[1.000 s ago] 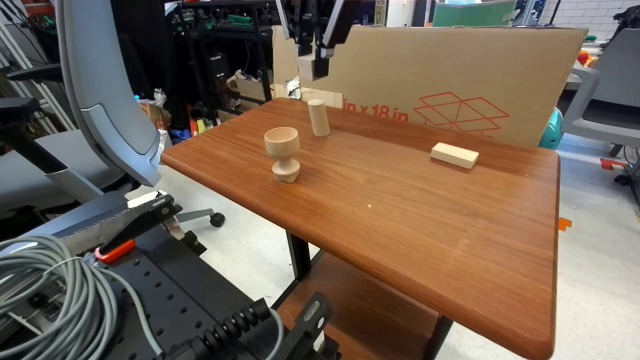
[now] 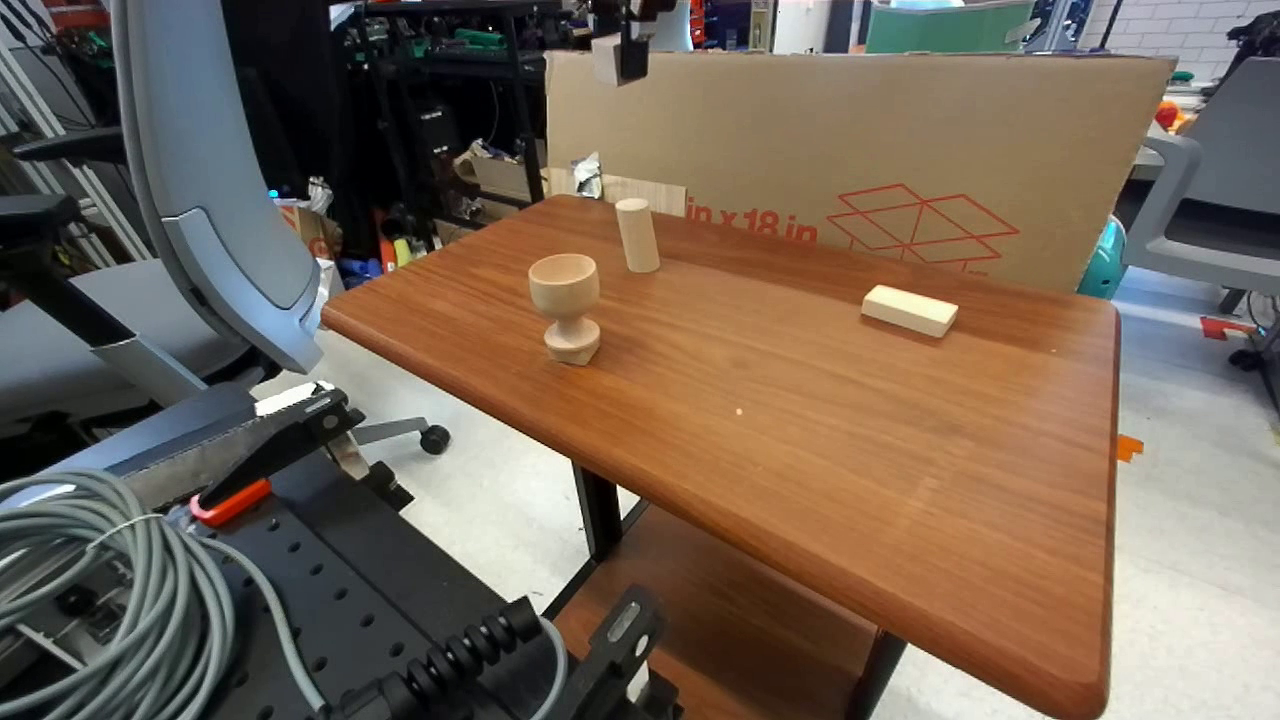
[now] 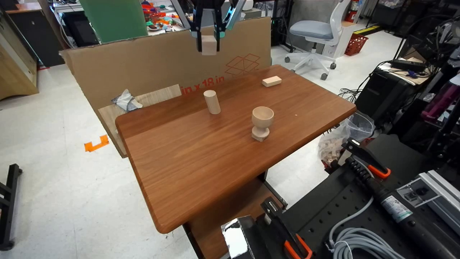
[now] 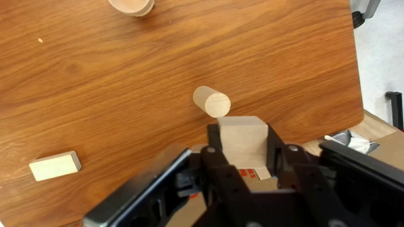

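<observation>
My gripper is shut on a pale wooden block (image 4: 243,140), one finger pressed to each side of it. High above the table the block (image 3: 209,45) hangs, well clear of the surface, in front of the cardboard in exterior view 2. An upright wooden cylinder (image 4: 216,102) stands on the table, just beyond the held block in the wrist view. The wooden goblet (image 2: 564,294) stands upright nearer the table's front edge, its foot on a small flat wooden piece (image 2: 575,356). A rectangular pale block (image 2: 909,310) lies flat towards the back right in exterior view 1.
The brown table (image 2: 816,432) is otherwise bare across its middle and front. A tall cardboard sheet (image 2: 768,144) stands along its back edge. Crumpled silver tape (image 3: 126,100) sits on a wood strip behind one back corner. A black cart (image 2: 396,576) with coiled cable stands at the front.
The gripper and the block in it have risen, so that in exterior view 1 they are now near the top edge. The things on the table have stayed put.
</observation>
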